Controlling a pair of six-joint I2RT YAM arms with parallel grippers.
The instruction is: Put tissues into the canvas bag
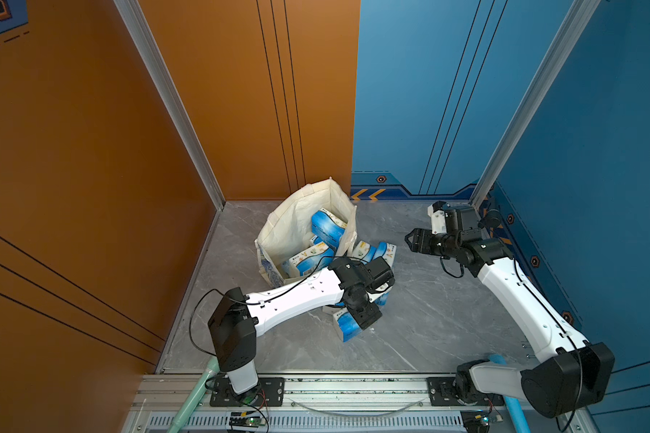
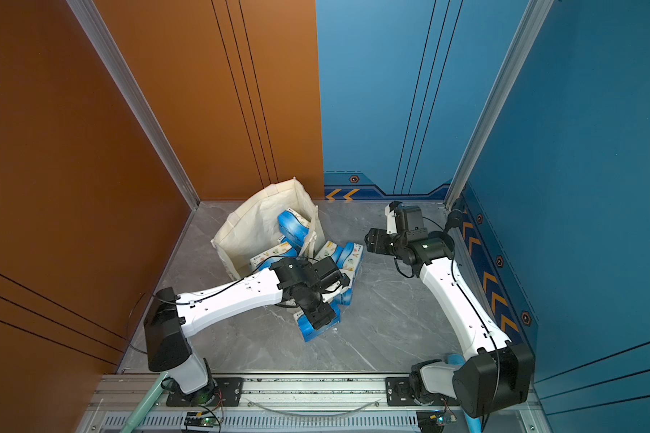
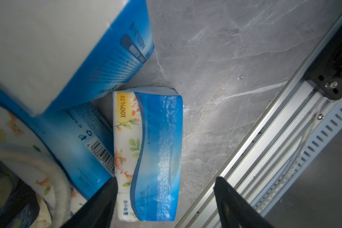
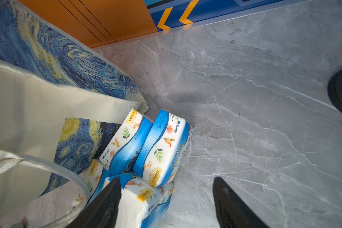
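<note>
The cream canvas bag (image 1: 285, 216) stands upright at the back left, its mouth open. Inside it are blue and white tissue packs (image 1: 328, 227). More packs lie outside against the bag's right and front side, including two side by side, a left one (image 4: 127, 140) and a right one (image 4: 165, 148). My open left gripper hangs above the front tissue pack (image 3: 159, 152), which shows between its fingers, apparently untouched. A white-sided pack (image 3: 45, 49) looms beside that one. My right gripper is open and empty, in the air right of the packs.
A bag handle (image 3: 30, 155) loops over the packs near my left gripper. The metal rail (image 3: 247, 152) borders the table's front. Bare grey tabletop (image 4: 254, 125) spreads out right of the packs.
</note>
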